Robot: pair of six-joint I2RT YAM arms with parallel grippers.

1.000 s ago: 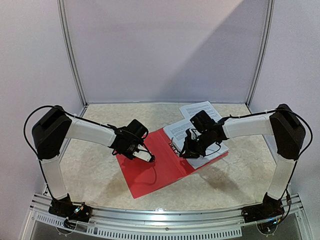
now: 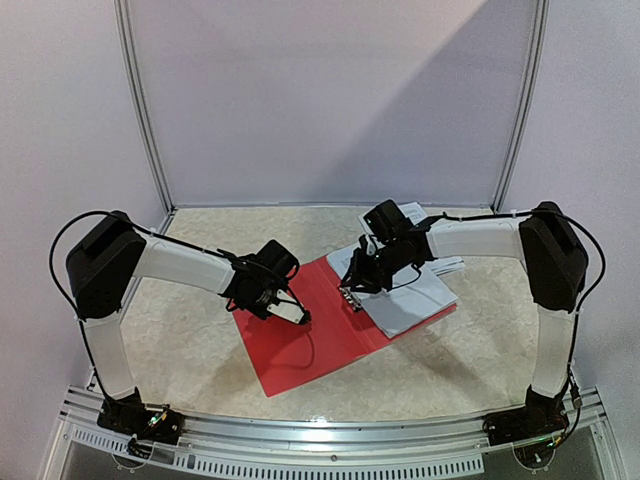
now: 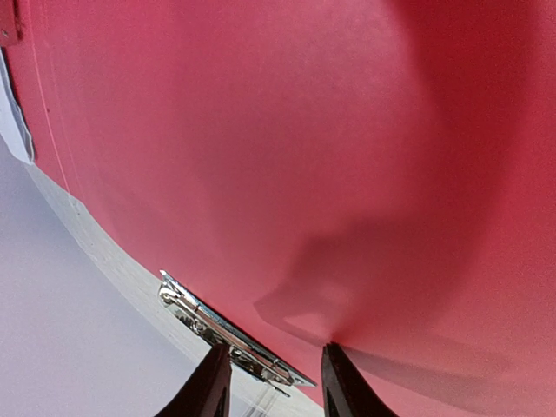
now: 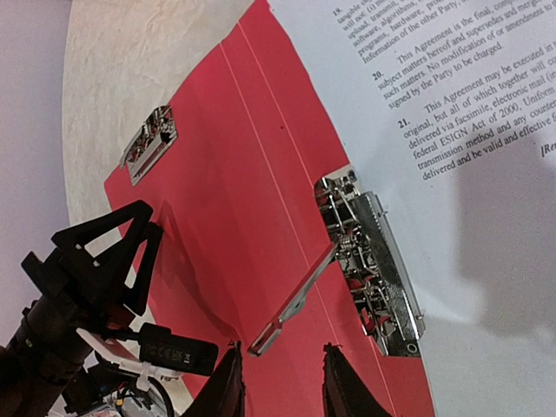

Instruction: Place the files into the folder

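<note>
The red folder [image 2: 300, 350] lies spread open on the table, with printed sheets [image 2: 410, 305] on its right half. Along the sheets' inner edge runs a metal clip [image 4: 369, 261], its lever [image 4: 291, 304] sticking up toward the left cover. My right gripper hovers over the lever's free end, fingers part open, and no grip on it shows. Low over the left cover, my left gripper is open and empty. Between its fingers, beyond the tips, appears a second metal clip [image 3: 226, 334] at the cover's edge.
More loose sheets [image 2: 412, 211] lie behind the folder, partly hidden by the right arm. Bare table [image 2: 440, 370] is free in front and at both sides. The two arms stand close together over the folder.
My right gripper has moved left and away from the front, from the sheets' lower inner corner up along the clip. The left arm and the folder look unmoved.
</note>
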